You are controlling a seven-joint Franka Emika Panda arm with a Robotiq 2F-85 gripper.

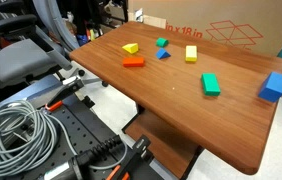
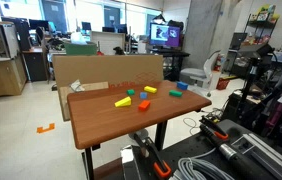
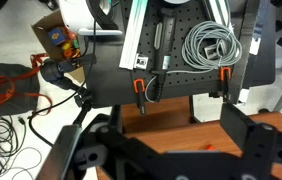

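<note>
Several coloured blocks lie spread over the brown table point(image 1: 171, 95). Toward its far left are a yellow block point(image 1: 131, 48), a red-orange block point(image 1: 133, 62), a small green block point(image 1: 162, 42) and a blue block point(image 1: 163, 54). Another yellow block point(image 1: 191, 54) sits near the back. Farther right are a larger green block point(image 1: 210, 85) and a large blue block point(image 1: 274, 87). In the wrist view my gripper is open, its dark, blurred fingers far apart at the bottom. Only a bit of the red-orange block on the table shows between them.
Below the wrist camera is a dark mounting plate point(image 3: 186, 85) with orange-handled clamps and a coiled grey cable point(image 3: 210, 46). A cardboard panel point(image 2: 106, 70) stands along the table's back. An orange piece point(image 2: 46, 128) lies on the floor. The front middle of the table is clear.
</note>
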